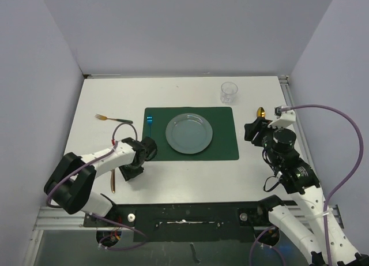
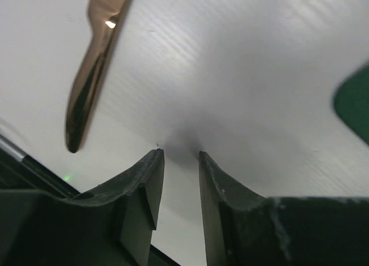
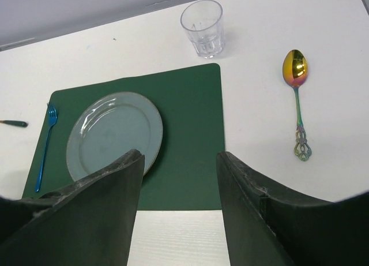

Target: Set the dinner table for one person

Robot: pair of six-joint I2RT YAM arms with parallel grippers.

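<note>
A grey-green plate (image 1: 189, 133) (image 3: 115, 133) lies on the green placemat (image 1: 225, 133), and a blue fork (image 1: 150, 123) (image 3: 41, 162) rests on the mat's left side. My left gripper (image 1: 131, 172) is low over the white table, left of the mat; its fingertips stand slightly apart with nothing visible between them. Beside it lies a copper-coloured knife (image 1: 113, 182) (image 2: 87, 87), partly hidden by the arm from above. The right gripper (image 1: 251, 131) hangs open and empty right of the mat. A rainbow-gold spoon (image 1: 261, 112) (image 3: 298, 104) lies farther right.
A clear glass (image 1: 229, 92) (image 3: 204, 32) stands behind the mat's right corner. Another fork (image 1: 109, 118), gold with a dark handle, lies at the left back. Bare table extends in front of the mat.
</note>
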